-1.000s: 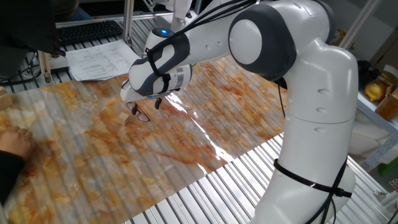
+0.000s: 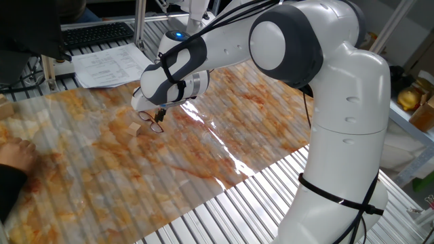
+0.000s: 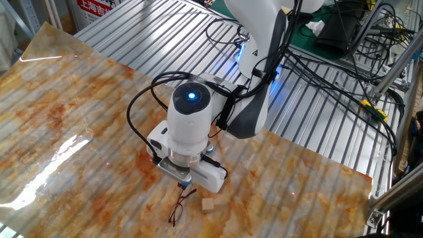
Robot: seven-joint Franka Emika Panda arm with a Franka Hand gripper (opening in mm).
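A pair of thin, dark reddish-framed glasses (image 2: 155, 126) is at the marbled tabletop, under the hand. My gripper (image 2: 160, 116) points down with its dark fingers drawn together at the glasses' frame, and it appears shut on them. From the other side, the glasses (image 3: 176, 213) extend towards the viewer from below the hand, their upper end meeting the gripper (image 3: 182, 188). The hand's body hides most of the fingers there. Whether the glasses still rest on the table cannot be told.
A small wooden block (image 2: 134, 129) lies right beside the glasses. Papers (image 2: 112, 66) and a keyboard (image 2: 98, 34) are beyond the sheet's far edge. A person's hand (image 2: 18, 154) rests at the left. The marbled sheet (image 2: 88, 196) has broad free room.
The two fingers, apart a second ago, have closed towards each other and now meet at the glasses. The glasses have shifted slightly; the arm has stayed in place.
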